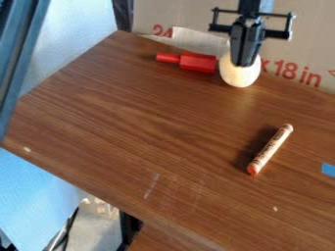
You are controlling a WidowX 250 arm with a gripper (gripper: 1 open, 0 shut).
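My gripper (244, 53) points down at the back of the wooden table, its tip at the top of a white egg-shaped object (238, 73); whether its fingers hold that object is hard to tell. Left of it lies a red cylindrical object (197, 63) with a narrower handle end. On the right half of the table lies a white crayon-like stick (269, 150) with orange ends.
The wooden table (118, 127) is largely clear, with a small blue tape piece (327, 169) at the right edge. A cardboard panel with red print (301, 39) stands behind. The table's left edge drops off.
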